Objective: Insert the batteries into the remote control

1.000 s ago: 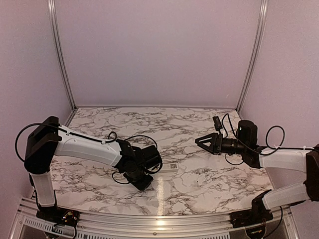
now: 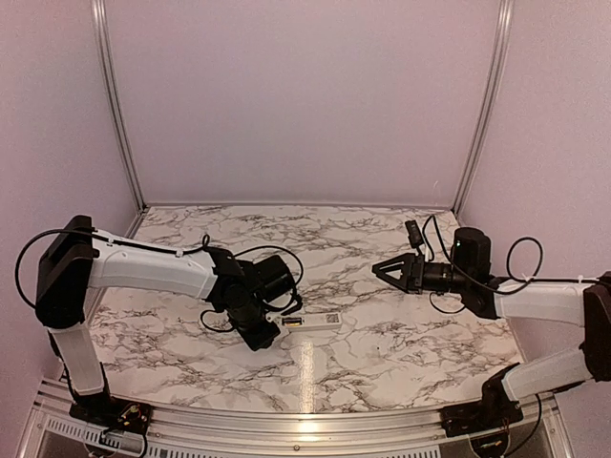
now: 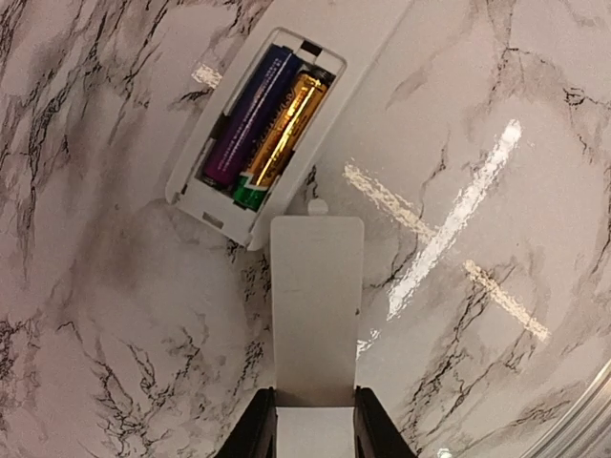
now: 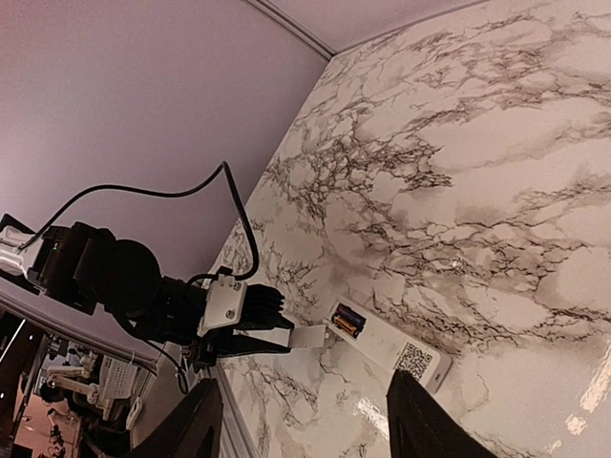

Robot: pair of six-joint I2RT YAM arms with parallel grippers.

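A white remote (image 2: 325, 320) lies on the marble table, its battery compartment open, holding a purple battery (image 3: 246, 119) and a gold-and-green battery (image 3: 284, 134) side by side. My left gripper is shut on the white battery cover (image 3: 315, 296), which it holds just off the compartment's end, close to the remote. In the right wrist view the cover (image 4: 308, 336) shows beside the remote (image 4: 387, 348). My right gripper (image 2: 379, 270) hangs at the right, above the table and apart from the remote, its fingers spread with nothing between them.
The marble table (image 2: 210, 219) is clear behind the remote and to its right. Walls (image 2: 305, 105) enclose the back and sides; a metal rail (image 2: 363, 420) runs along the front edge.
My left arm has moved up and slightly left in the top view, uncovering more of the remote. My right arm has barely moved.
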